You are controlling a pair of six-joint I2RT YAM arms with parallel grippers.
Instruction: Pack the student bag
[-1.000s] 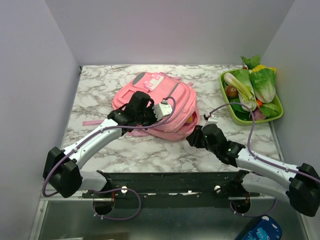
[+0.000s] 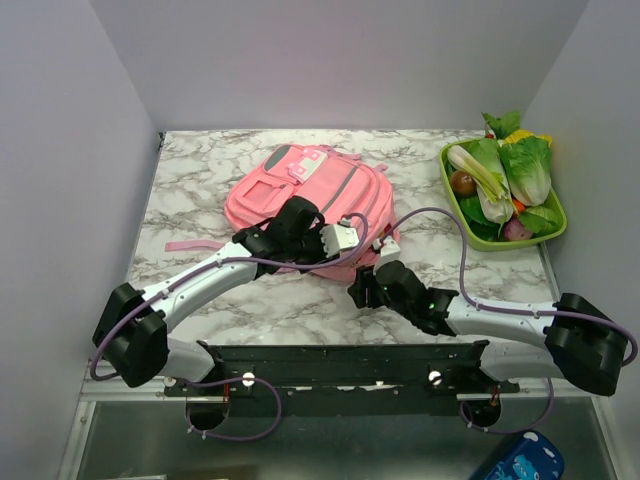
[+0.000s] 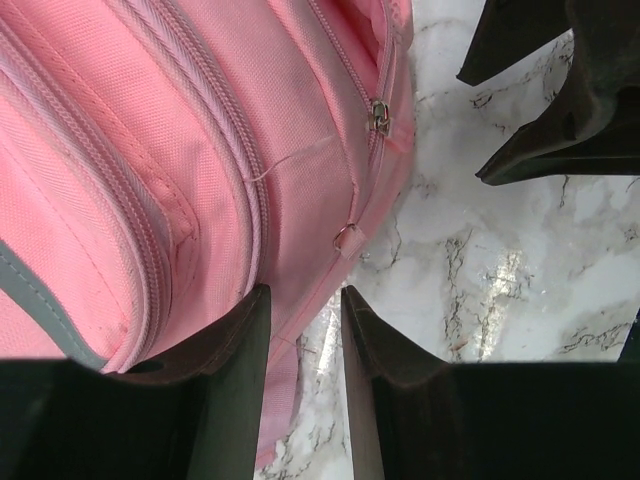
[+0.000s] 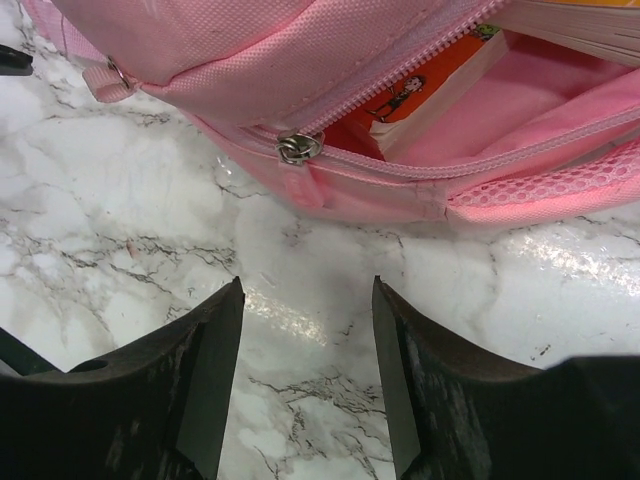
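Note:
The pink student bag [image 2: 315, 195] lies on the marble table, its side opening facing right. Inside that opening, the right wrist view shows an orange book [image 4: 425, 88] and page edges [image 4: 575, 30]. A zipper pull [image 4: 302, 180] hangs at the opening's near corner. My left gripper is partly open above the bag's lower edge, near a small metal ring [image 3: 348, 238]; I see no firm hold on the fabric. My right gripper stands open over bare marble, just in front of the bag, with nothing between its fingers.
A green basket [image 2: 448, 180] of vegetables stands at the back right. A pink strap [image 2: 195, 244] lies out to the left. The grippers are close together at the bag's front right. Marble [image 2: 260, 315] is clear along the front.
My left gripper has moved right and slightly nearer the table's front along the bag. My right gripper has shifted left and toward the front.

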